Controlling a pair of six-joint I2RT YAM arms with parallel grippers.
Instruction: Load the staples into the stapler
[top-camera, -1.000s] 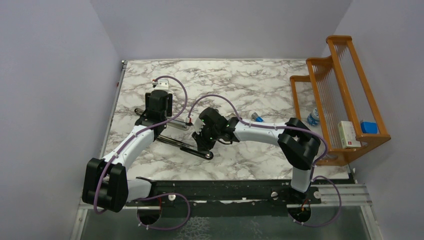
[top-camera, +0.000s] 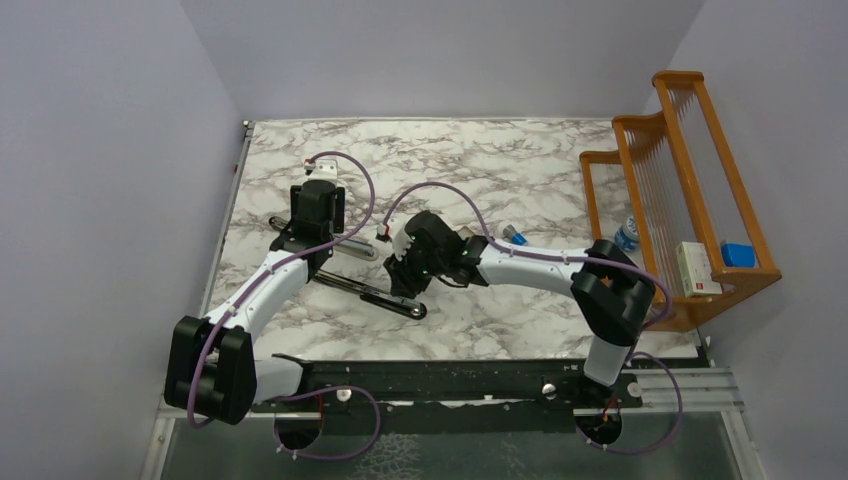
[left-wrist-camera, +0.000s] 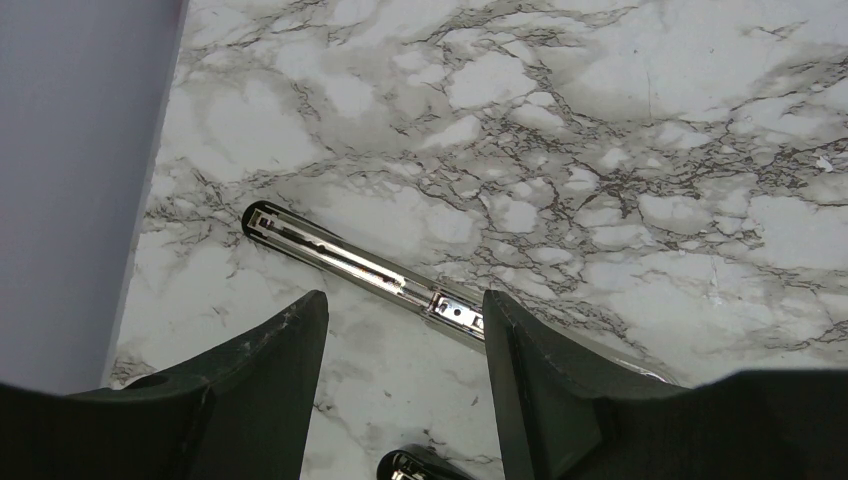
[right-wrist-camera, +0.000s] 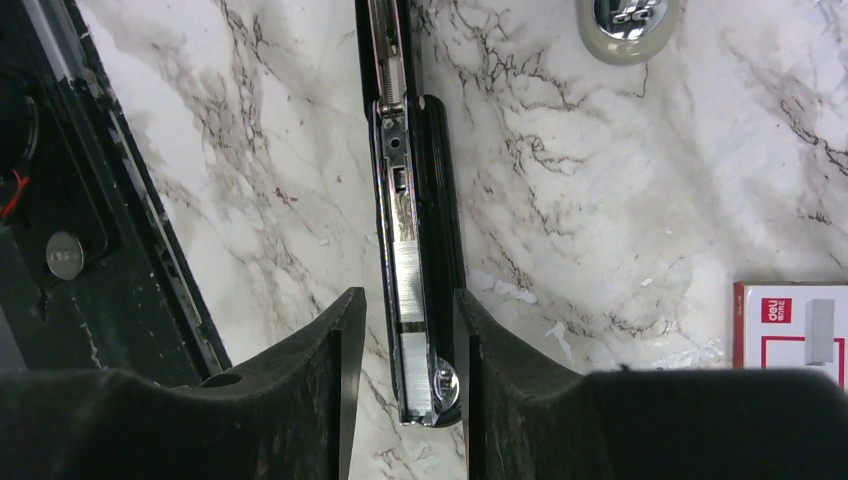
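The black stapler (top-camera: 393, 301) lies unfolded flat along the front of the table. In the right wrist view its long metal channel (right-wrist-camera: 403, 215) faces up, with flat shiny silver stretches in it; whether these are staples I cannot tell. Over the stapler's rounded end hangs my right gripper, open, with the channel seen below between its fingers. Farther back a grey stapler (top-camera: 355, 247) also lies unfolded. Above it is my left gripper, its fingers (left-wrist-camera: 290, 345) apart and empty. A white and red box (right-wrist-camera: 785, 345) bears a grey strip.
At the right stands a wooden rack (top-camera: 640, 130) beside a blue-capped bottle (top-camera: 627, 236), holding a cream box (top-camera: 697, 268) and a blue box (top-camera: 738, 255). A small blue item (top-camera: 514, 235) lies behind the right forearm. The back of the marble table (top-camera: 480, 150) is bare.
The right arm and gripper have shifted slightly right over the black stapler's end. My left arm stays in place, and both staplers lie where they were.
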